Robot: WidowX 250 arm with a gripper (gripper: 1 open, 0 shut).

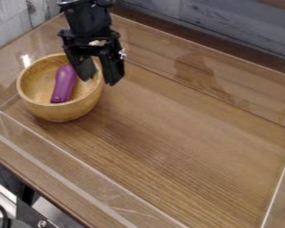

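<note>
A tan bowl (46, 108) sits on the wooden table at the left, with a purple elongated object (63, 84) lying inside it. My black gripper (97, 69) hangs at the bowl's upper right rim, open, with its fingers pointing down. Nothing shows between its fingers.
The wooden table (181, 151) is clear across the middle and right. A grey-white wall or edge runs along the back left, and dark cables lie at the lower left corner.
</note>
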